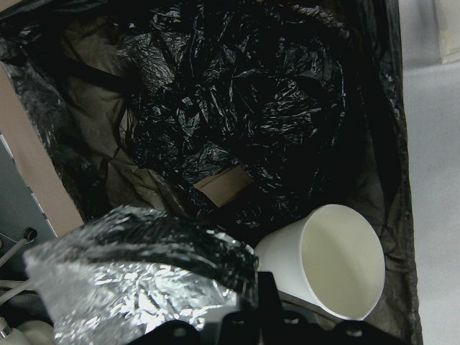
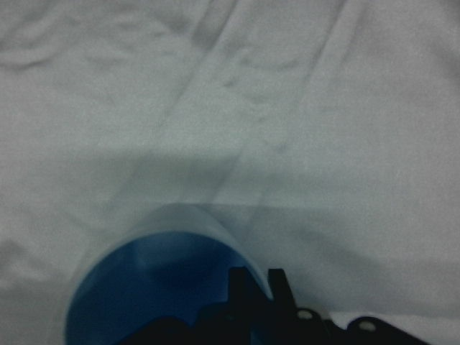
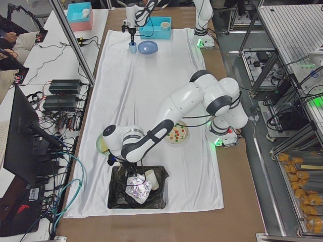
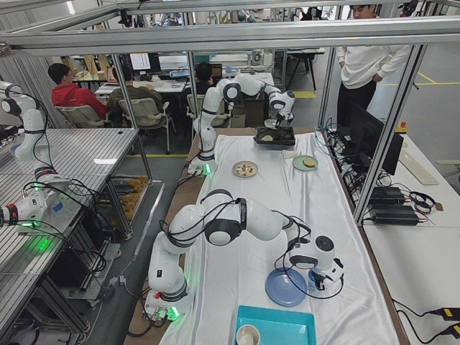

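Note:
My left gripper [image 3: 126, 166] is shut on crumpled silver foil [image 3: 137, 188], held over the black bag-lined bin [image 3: 116, 201]. In the left wrist view the foil [image 1: 136, 287] fills the lower left, beside a white cup [image 1: 280, 259] lying on its side in the bin, near a brown piece [image 1: 219, 187]. At the far end, my right gripper has its fingertips astride the rim of a blue cup [image 2: 151, 287], one inside and one outside; whether they grip it is unclear.
A green plate with a yellow item [image 4: 305, 163] and a plate of coloured pieces [image 4: 244, 169] sit near the bin. A blue plate [image 4: 286, 287] and turquoise tray [image 4: 284, 327] are by the right arm. The cloth's middle is clear.

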